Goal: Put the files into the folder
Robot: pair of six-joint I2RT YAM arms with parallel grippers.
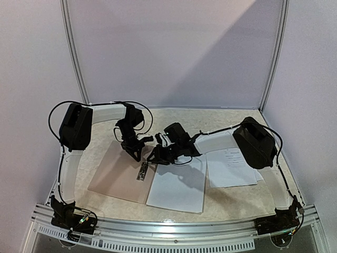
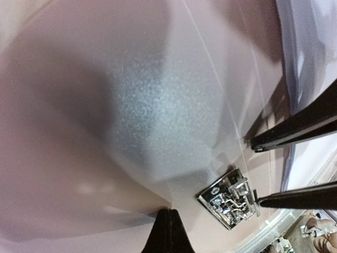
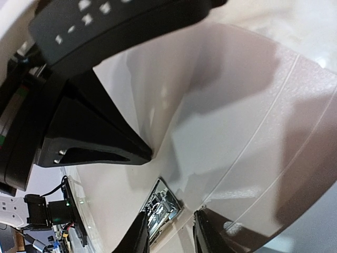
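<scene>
The folder (image 1: 116,176) lies open, its pinkish left cover carrying a metal clip (image 1: 142,171) near the spine, white paper (image 1: 176,192) on its right half. Loose printed sheets (image 1: 231,171) lie to the right. My left gripper (image 1: 138,155) is shut, low on the cover, nothing visible between its fingertips. My right gripper (image 1: 152,158) hovers by the clip, open; in the left wrist view its two fingers stand either side above the clip (image 2: 226,197), with nothing seen held.
Both arms reach into the middle and are very close together. Bare table (image 1: 247,200) shows at front right and along the back. Walls enclose the back and sides.
</scene>
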